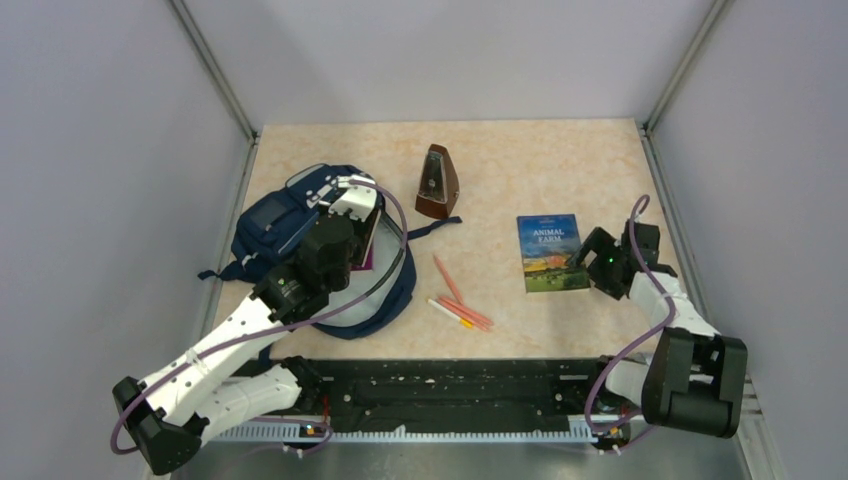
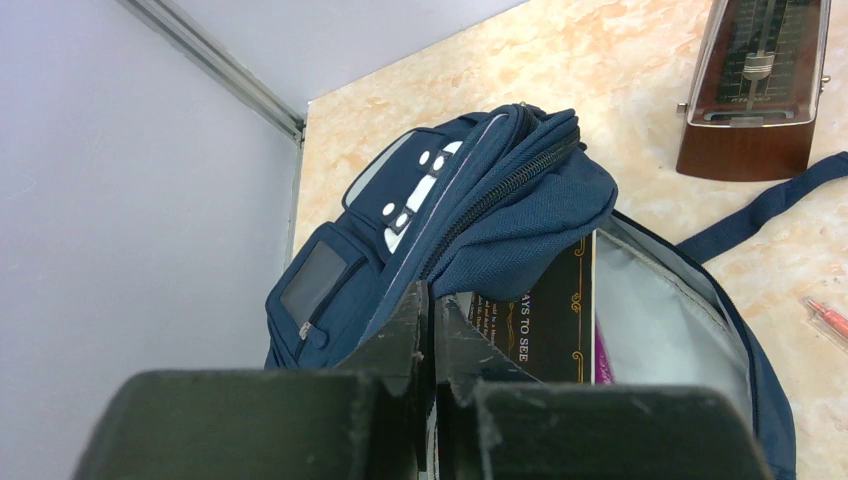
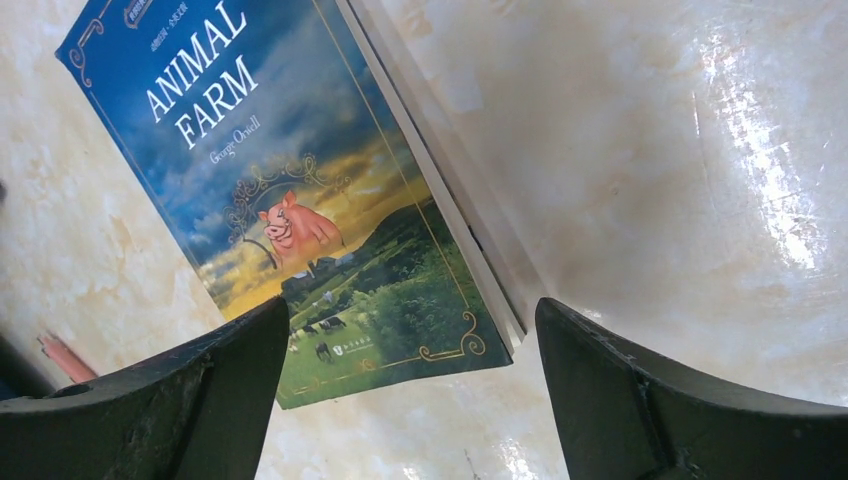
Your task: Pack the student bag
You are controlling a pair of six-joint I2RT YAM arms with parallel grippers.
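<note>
The navy backpack (image 1: 272, 220) lies open on the left, a black book (image 2: 540, 320) and a purple item (image 2: 603, 355) inside. My left gripper is shut at the bag's opening; whether it pinches fabric is unclear. My right gripper stands open at the right edge of the Animal Farm book (image 1: 550, 250), which lies flat on the right of the table, its lower right corner between the fingers in the wrist view. Pink pencils (image 1: 449, 280) and a white marker with a yellow end (image 1: 445, 310) lie in the middle.
A wooden metronome (image 1: 437, 180) stands at the back middle, near a bag strap (image 1: 440, 225). The table's (image 1: 540, 160) back right is clear. Walls border both sides.
</note>
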